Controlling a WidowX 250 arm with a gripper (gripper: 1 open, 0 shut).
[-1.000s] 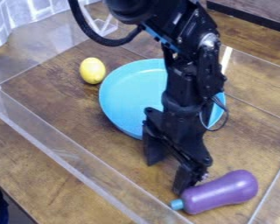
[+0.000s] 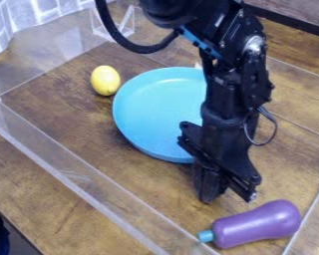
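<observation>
The black gripper (image 2: 209, 181) is low over the wooden table, just right of and in front of the blue plate (image 2: 149, 115), partly covering it. Its fingers point down near the table; whether anything sits between them is hidden. A purple object like an eggplant (image 2: 259, 223), with a pale blue tip, lies in front of the gripper at the bottom right, apart from it.
A yellow lemon-like object (image 2: 107, 81) lies left of the plate. A clear plastic barrier (image 2: 79, 174) runs along the left front. The wooden table is bare at the right of the gripper.
The gripper's fingers have drawn closer together and shifted slightly away from the purple object. The purple object has moved slightly toward the right since about a second ago.
</observation>
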